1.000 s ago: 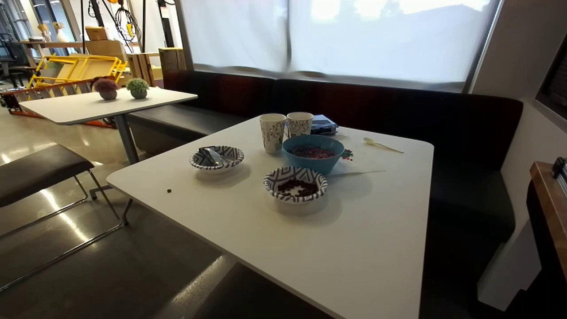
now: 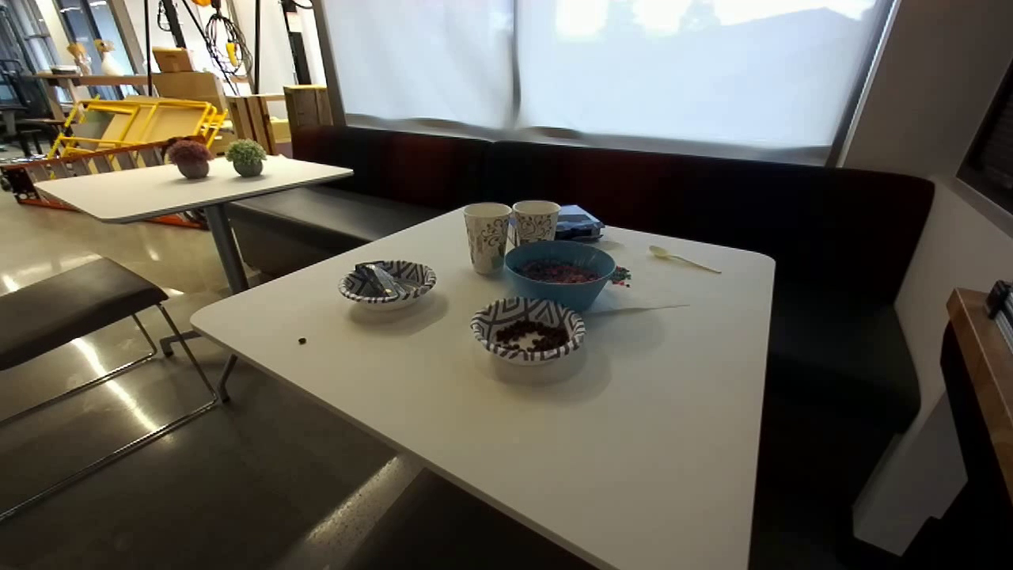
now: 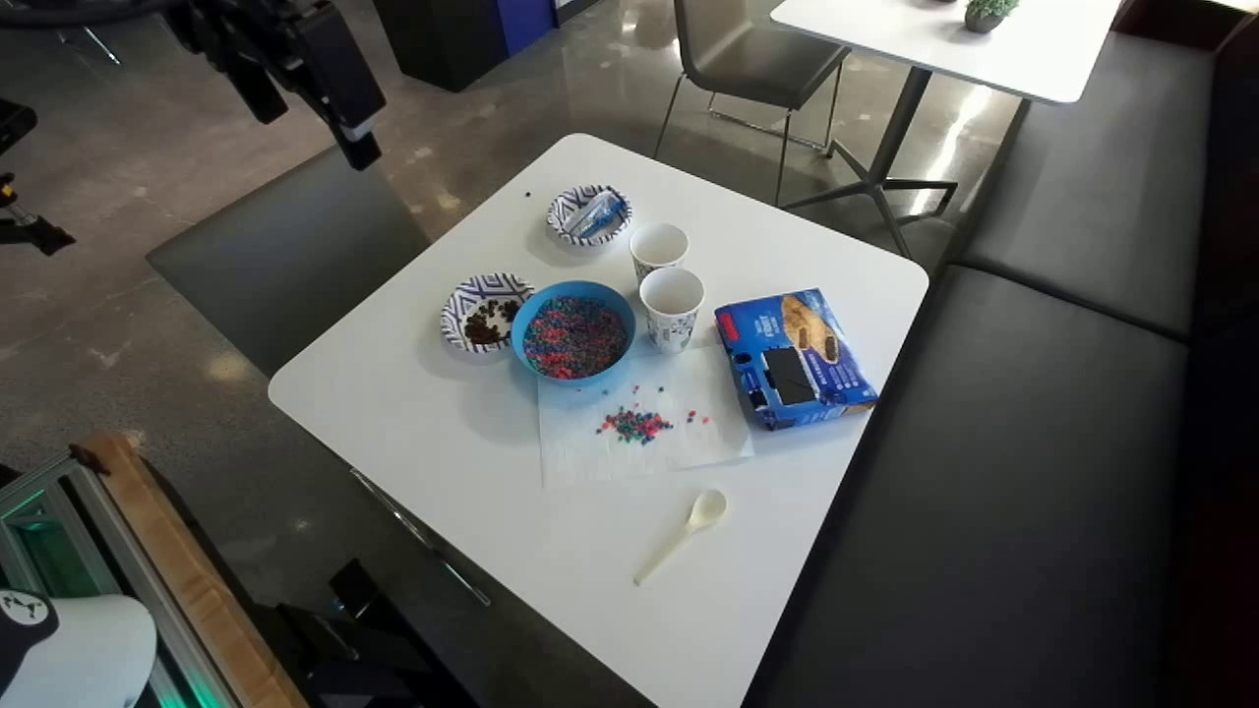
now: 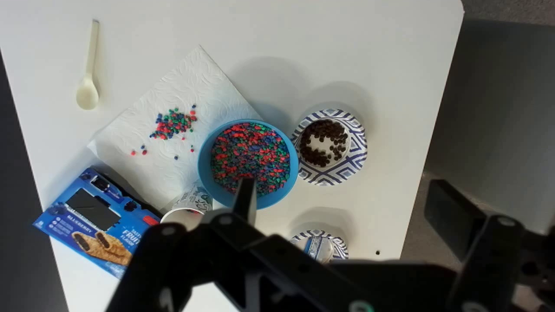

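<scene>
High over the table, my gripper is open, its two black fingers wide apart with nothing between them. Below it in the wrist view is a blue bowl [image 3: 613, 376] full of small red, green and blue pieces. Touching or nearly touching that bowl, a patterned paper bowl [image 4: 359, 151] holds dark brown bits. A second patterned bowl [image 2: 418, 285] has a clear and blue wrapper in it. Two patterned paper cups, a nearer cup [image 3: 672, 313] and a farther cup [image 3: 656, 250], stand upright. A pale spoon [image 3: 673, 545] lies flat on the table.
Loose coloured pieces [image 3: 637, 426] lie on a white paper towel [image 3: 578, 461] beside the blue bowl. A blue snack box [image 3: 814, 378] is near the bench side. One dark bit [image 2: 301, 340] sits near the table edge. The table's front part [image 2: 608, 456] is clear.
</scene>
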